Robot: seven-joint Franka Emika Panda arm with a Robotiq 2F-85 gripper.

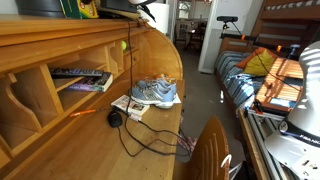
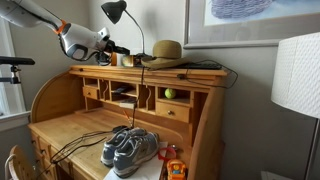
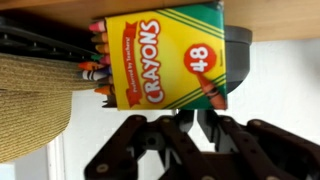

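Note:
A yellow and green crayon box [image 3: 170, 58] marked 48 fills the upper middle of the wrist view, with crayon tips [image 3: 100, 50] showing at its left end. My gripper is at the box's lower edge. Its dark fingertips have a narrow gap between them, and whether they touch the box is unclear. In exterior view 2 my gripper [image 2: 122, 49] is over the desk's top shelf, left of the hat. Exterior view 1 cuts off most of the arm at the top edge.
A brown hat [image 2: 167, 52] and a black lamp [image 2: 115, 12] are on top of the wooden desk [image 2: 165, 136]. Below, grey-blue shoes [image 2: 131, 151], black cables and an orange object [image 2: 177, 169] occupy the writing surface. A white lampshade [image 2: 299, 76] stands at the right.

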